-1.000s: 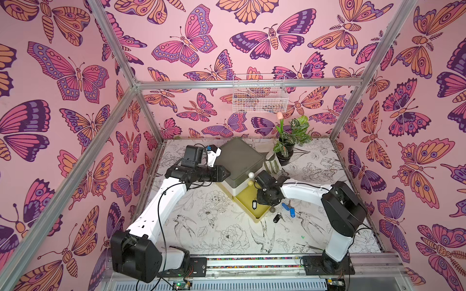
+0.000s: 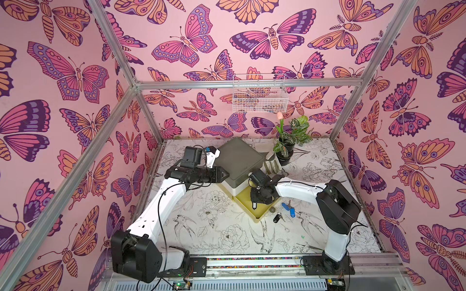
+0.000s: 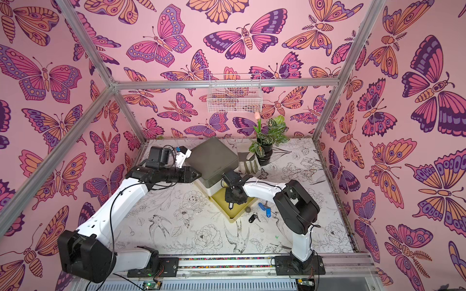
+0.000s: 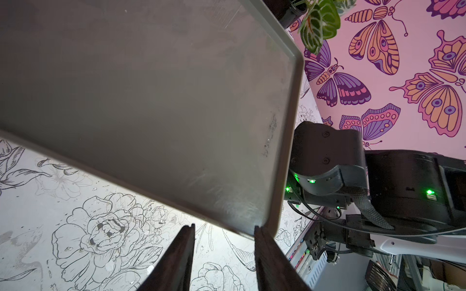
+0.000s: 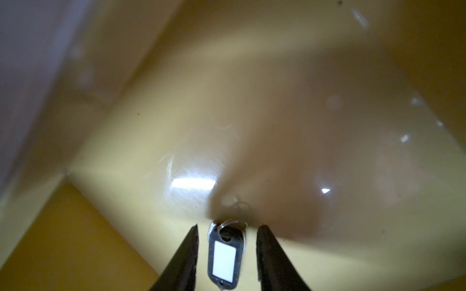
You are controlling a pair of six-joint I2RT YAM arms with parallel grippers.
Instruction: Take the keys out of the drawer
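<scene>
A dark key tag with a white label [image 5: 224, 262] and a small metal ring lies on the floor of the yellow drawer [image 2: 257, 220]. Around it, without touching as far as I can tell, stand the open fingers of my right gripper. On the table to the drawer's right are blue-tagged keys [image 2: 289, 208] and a black-tagged key [image 2: 277, 218]. My left gripper hovers by the grey top of the drawer box [image 4: 160, 111], its fingers apart and empty.
To the right of the box stand a striped item [image 2: 271, 164] and a potted plant [image 2: 285, 152]. A small round grey object [image 2: 272, 209] sits beside the drawer's corner. The front left of the table is clear.
My right gripper has moved left and slightly downward in the top left view, over the tag inside the drawer. The left arm has hardly moved, and the loose keys stay put.
</scene>
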